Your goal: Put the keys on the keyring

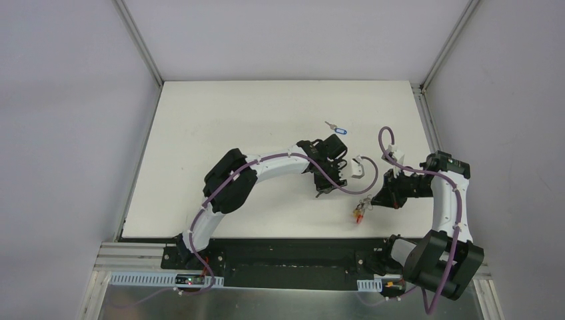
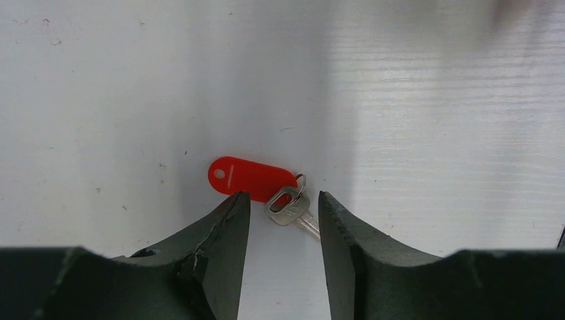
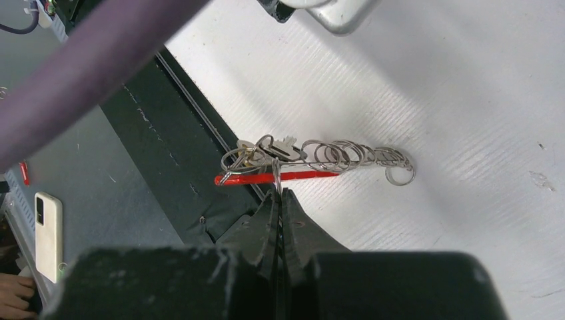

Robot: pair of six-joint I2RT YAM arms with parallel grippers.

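A red key tag [image 2: 246, 177] with a key [image 2: 283, 210] on a small ring lies on the white table below my left gripper, whose fingers are part open around the key head; whether they touch it cannot be told. In the top view that key shows just in front of this gripper. My right gripper is shut on a metal ring, from which a cluster of rings [image 3: 336, 153], a key [image 3: 283, 150] and a red tag [image 3: 310, 174] hang near the table's front edge.
A key with a blue tag [image 1: 340, 131] lies farther back, beyond my left gripper. The table's left and back parts are clear [image 1: 220, 113]. A dark strip [image 1: 293, 260] runs along the front edge.
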